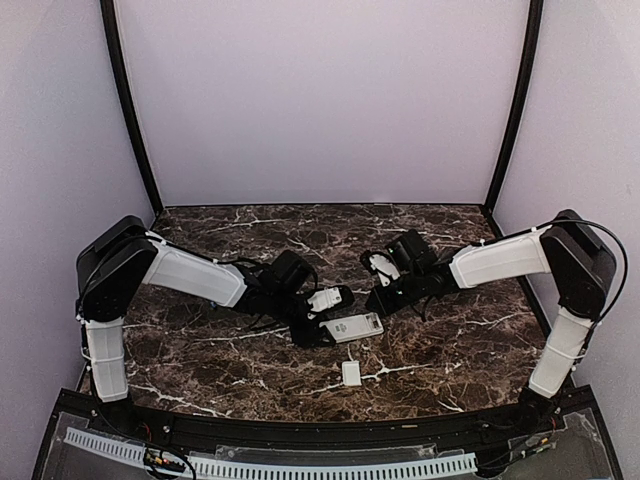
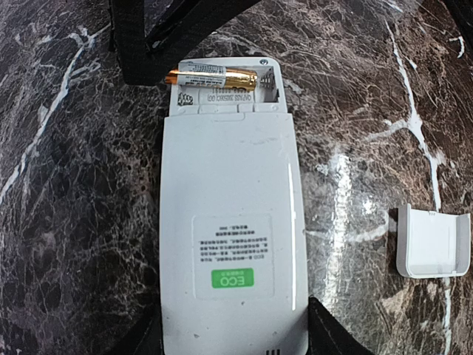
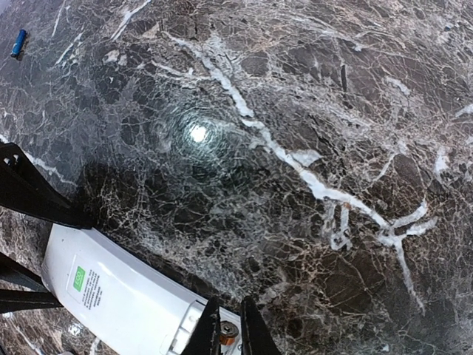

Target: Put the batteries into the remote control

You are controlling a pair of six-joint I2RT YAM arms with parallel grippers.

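The white remote control (image 2: 225, 170) lies back side up, its battery compartment (image 2: 229, 98) uncovered at the far end in the left wrist view. My left gripper is shut on the remote's sides. An orange battery (image 2: 222, 76) lies across the compartment, its right end by the spring and its left end jutting slightly past the side wall. My right gripper is at that jutting end, with the battery's round end (image 3: 228, 333) showing between its narrow fingers. Whether they grip the battery or merely stand around it is unclear.
The small white battery cover (image 2: 434, 240) lies apart on the marble table, to the remote's right in the left wrist view. A blue battery-like cylinder (image 3: 18, 43) rests far off in the right wrist view. Open tabletop (image 3: 355, 140) surrounds the arms.
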